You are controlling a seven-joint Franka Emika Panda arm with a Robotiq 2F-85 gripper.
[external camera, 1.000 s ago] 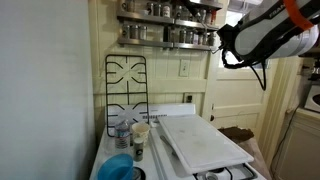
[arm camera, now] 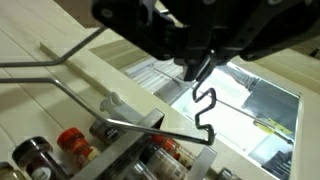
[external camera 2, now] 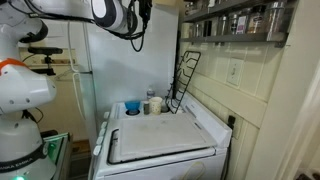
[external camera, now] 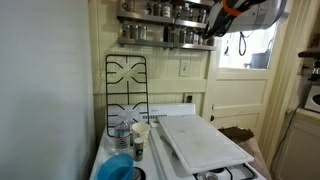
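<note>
My gripper, dark and blurred at the top of the wrist view, is shut on a thin black hook-shaped piece (arm camera: 207, 98). This piece curves down from the fingertips to the end of a bent grey metal rod (arm camera: 112, 122); whether they touch, I cannot tell. Below and left are several spice jars (arm camera: 75, 143) along a metal shelf (arm camera: 125, 158). In the first exterior view the arm (external camera: 255, 17) reaches in at the top right, beside the wall shelves (external camera: 165, 44); the fingers are not clear there.
Beneath the arm lies a white board (external camera: 200, 142) on the stove. A blue bowl (external camera: 116, 167), a cup (external camera: 141, 129) and a clear bottle (external camera: 122, 135) crowd the left side. A black wire rack (external camera: 127, 92) stands against the wall.
The arm has risen and shifted toward the shelf jars, toward the upper left of the first exterior view. The stove and counter things have not moved.
</note>
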